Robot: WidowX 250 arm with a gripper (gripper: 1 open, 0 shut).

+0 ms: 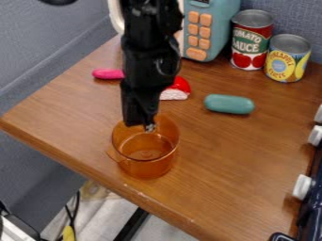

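Note:
My black gripper [142, 118] hangs pointing down over the orange transparent cup [145, 151], its tips just at or above the cup's rear rim. Whether the fingers are open or shut does not show clearly. Partly behind the gripper lies a red and white object [176, 89].
A pink object [107, 73] lies at the left rear and a teal cylinder [229, 104] to the right. Two cans [250, 40] and a teal appliance [214, 24] stand behind. A dark appliance with white knobs [308, 198] edges the right. The table's front edge is near the cup.

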